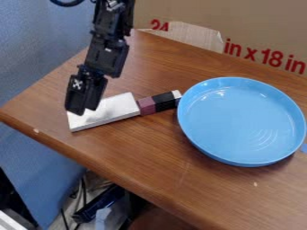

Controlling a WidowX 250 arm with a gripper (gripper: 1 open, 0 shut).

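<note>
The black gripper (84,101) hangs low over the left part of a long block with a white body (113,111) and a maroon-and-black end (161,101), lying on the wooden table. Its fingertips are at the white part's upper left, touching it or just above; whether they are open or shut is unclear. A light blue plate (241,121) rests right of the block, close to its dark end.
A cardboard box (240,27) with red print stands behind the table (180,198). The table's left edge drops toward cables and clutter on the floor. Bare wood lies in front of the block and behind it.
</note>
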